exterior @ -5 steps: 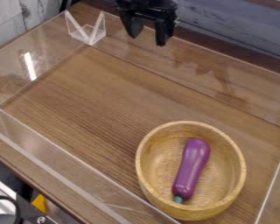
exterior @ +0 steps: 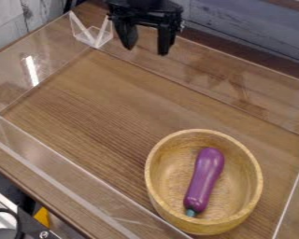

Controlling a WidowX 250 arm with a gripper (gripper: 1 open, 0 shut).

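My gripper (exterior: 147, 37) is at the top centre of the camera view, dark, with its fingers pointing down over the bare wooden table, open. A yellow bowl (exterior: 163, 187) stands at the lower right, with a purple elongated object (exterior: 205, 177) lying in it, a small teal tip at its lower end.
The wooden tabletop (exterior: 90, 112) is clear across the middle and right. A clear, angular object (exterior: 94, 30) is at the upper left beside the gripper. A dark cable shows at the bottom left corner.
My gripper has moved a little to the left and slightly downward in the view. The bowl and purple object are unchanged.
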